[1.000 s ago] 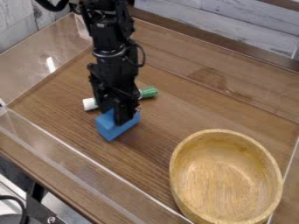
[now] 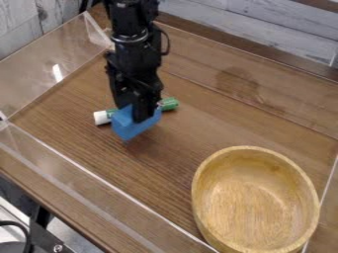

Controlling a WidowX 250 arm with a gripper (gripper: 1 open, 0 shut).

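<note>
The black arm reaches down from the top middle. My gripper point(image 2: 133, 109) is low over the wooden surface, shut on a blue block point(image 2: 133, 126); its fingers are dark and hard to make out. A white and green tube point(image 2: 105, 117) lies behind the block, its ends showing to left and right, partly behind the gripper.
A cream oval bowl point(image 2: 254, 203) fills the lower right of the wooden table. The middle right and lower left are clear. A black cable runs at the bottom left corner; pale walls border the table.
My gripper and the blue block have moved up in the view, away from the front edge. The white and green tube stays about where it was.
</note>
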